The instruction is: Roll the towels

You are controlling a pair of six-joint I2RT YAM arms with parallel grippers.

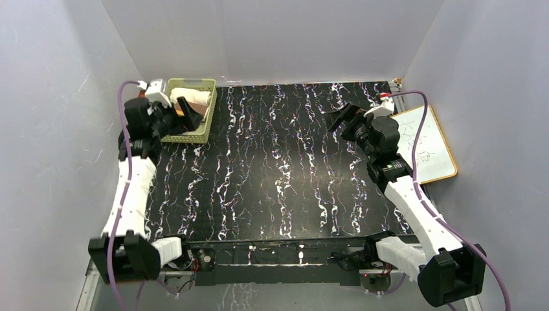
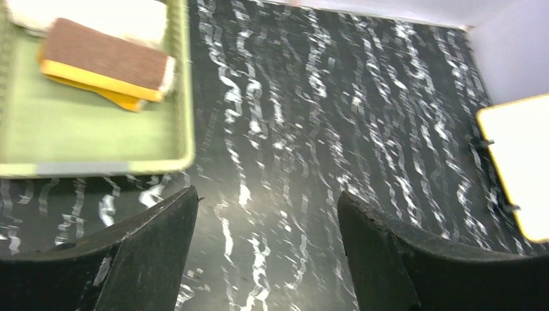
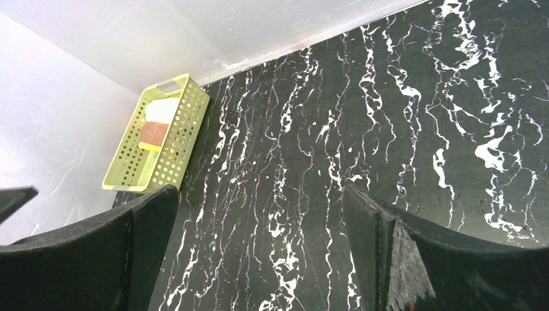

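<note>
Folded towels lie in a green basket [image 1: 207, 129] at the back left: a white one [image 2: 90, 13] and a brown one with yellow edging [image 2: 107, 55]. My left gripper [image 1: 189, 113] is raised over the front of the basket, fingers apart with nothing between them; in the left wrist view the basket is above the left finger. My right gripper [image 1: 343, 120] stands open and empty above the right of the table, its fingers framing bare surface in the right wrist view.
A whiteboard [image 1: 421, 149] lies at the right edge. The marbled table [image 1: 272, 168] is clear across the middle. Walls enclose the back and both sides.
</note>
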